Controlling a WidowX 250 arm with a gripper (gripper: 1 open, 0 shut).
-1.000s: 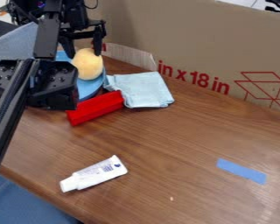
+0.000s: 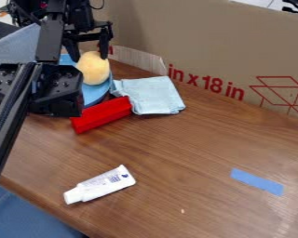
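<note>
The black gripper (image 2: 87, 45) hangs at the upper left, open, just above a rounded yellow object (image 2: 94, 69) that rests on a blue plate or dish (image 2: 94, 93). The arm hides part of the dish and what lies behind it. A red oblong object (image 2: 101, 113) lies in front of the dish, and a folded pale blue cloth (image 2: 151, 96) lies to its right. A white tube (image 2: 100, 185) lies on the wooden table near the lower left.
A cardboard wall (image 2: 226, 46) runs along the back of the table (image 2: 189, 177). A strip of blue tape (image 2: 256, 181) is at the right. The middle and right of the tabletop are clear.
</note>
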